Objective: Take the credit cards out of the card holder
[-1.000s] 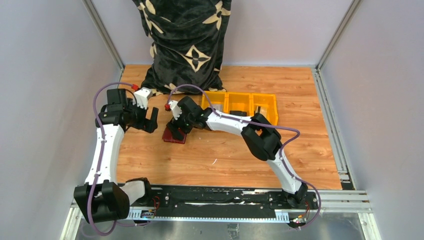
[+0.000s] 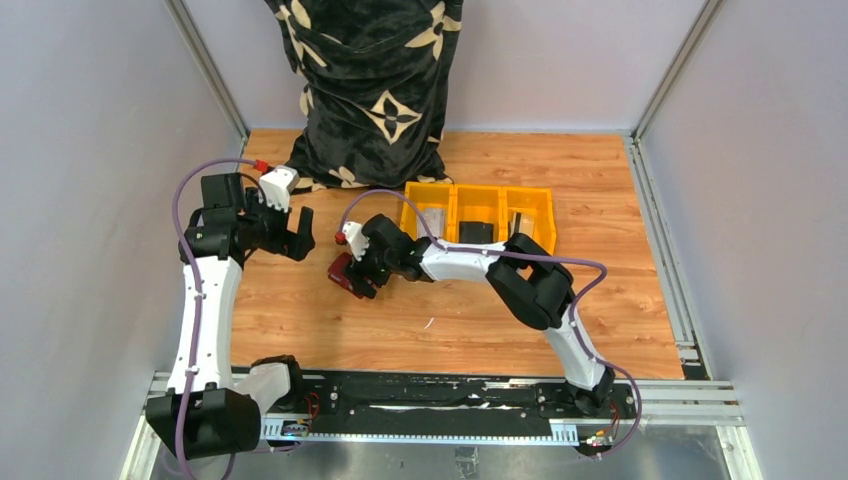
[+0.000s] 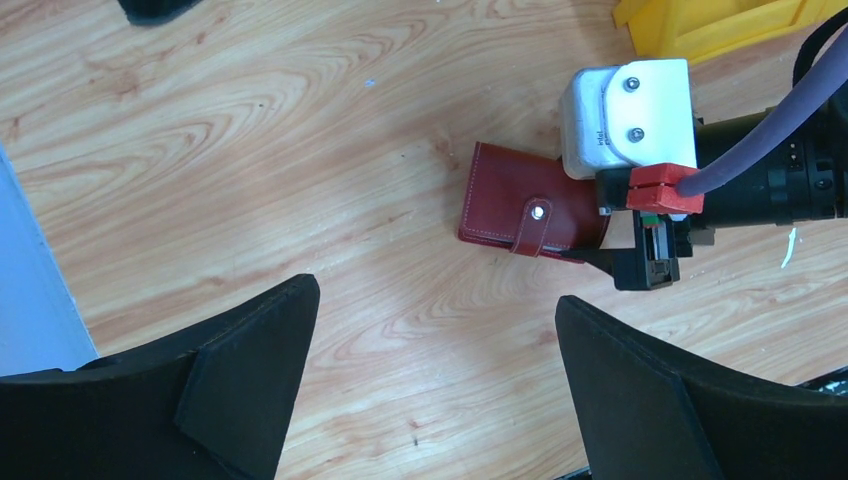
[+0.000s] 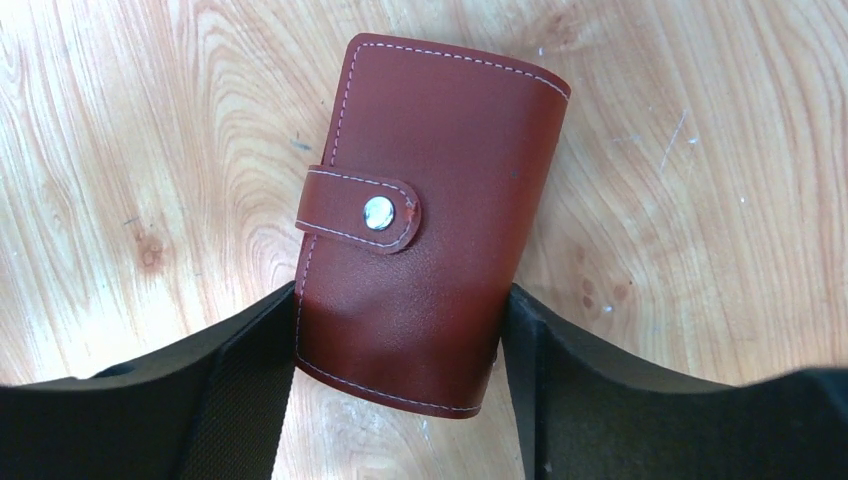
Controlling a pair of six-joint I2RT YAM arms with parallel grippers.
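Note:
The closed maroon card holder (image 2: 341, 274) (image 3: 506, 190) (image 4: 430, 170) lies on the wooden table, its snap strap facing up; no cards are visible. My right gripper (image 2: 362, 283) is low over it, its two fingers at the long sides of the holder's lower part, seeming to touch it; whether they grip it I cannot tell. My left gripper (image 2: 295, 232) stands open above the table to the left of the holder, nothing between its fingers.
A yellow three-compartment bin (image 2: 550, 205) (image 3: 680, 35) with items inside stands behind the right arm. A dark patterned cloth (image 2: 370, 80) hangs at the back. The table's front and right are clear.
My right gripper has moved down toward the front and slightly right, and the card holder under it now lies at a steeper angle. The left arm has shifted only slightly.

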